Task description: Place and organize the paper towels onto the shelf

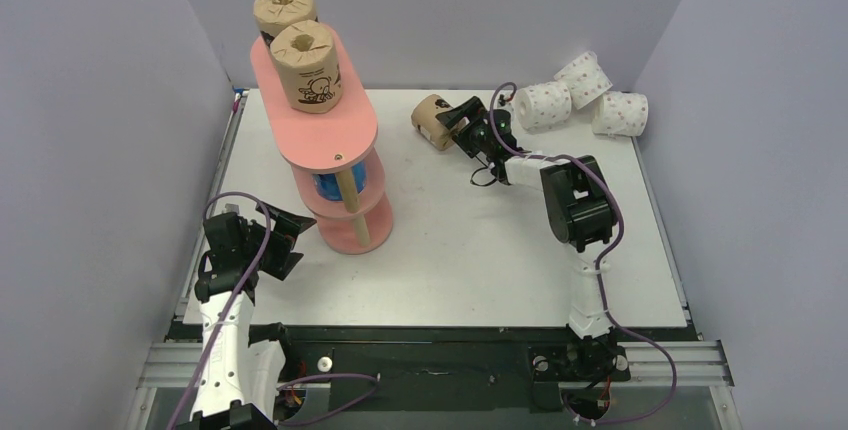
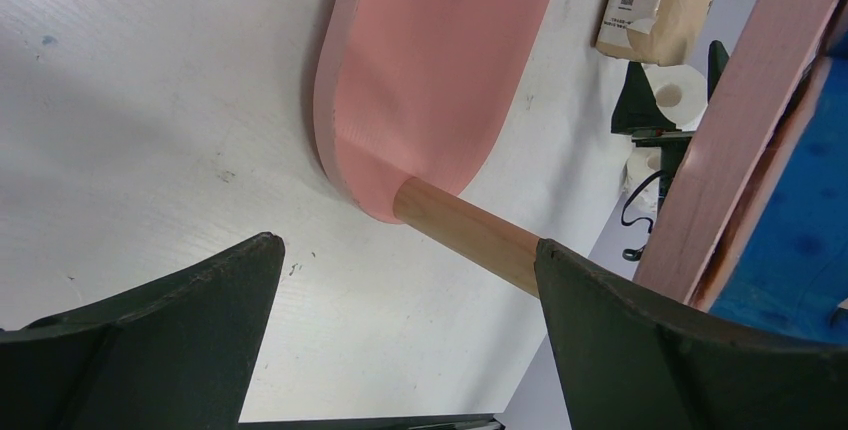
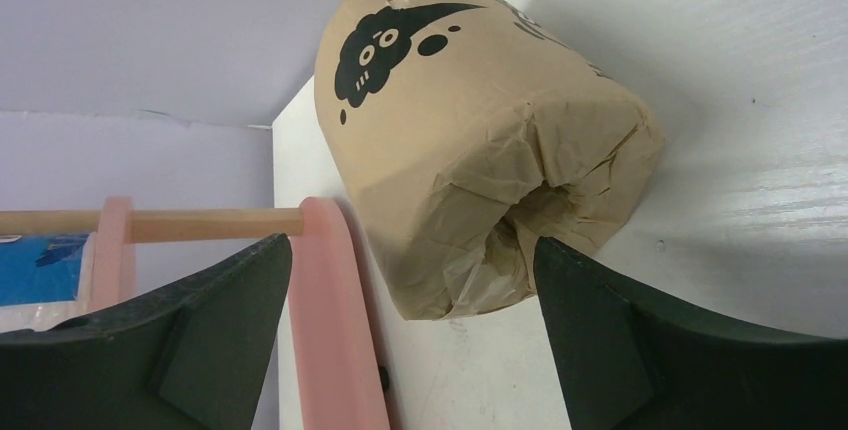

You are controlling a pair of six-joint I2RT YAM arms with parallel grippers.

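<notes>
A brown paper roll (image 1: 430,122) lies on its side on the table, right of the pink shelf (image 1: 340,137). My right gripper (image 1: 454,132) stands open at the roll's right end. In the right wrist view the brown roll's crumpled end (image 3: 500,180) faces the open fingers, and its printed side shows beyond. Two brown rolls stand upright on the shelf's top board, a front one (image 1: 308,68) and a back one (image 1: 284,8). Beside the shelf's front left edge, my left gripper (image 1: 304,240) is open and holds nothing. The left wrist view shows a wooden post (image 2: 465,231) beyond its fingers.
Three white patterned rolls, including the nearest one (image 1: 543,105), lie at the table's back right, close to my right gripper. Something blue (image 1: 330,185) sits on the middle board. The front and right of the white table (image 1: 470,260) are otherwise clear.
</notes>
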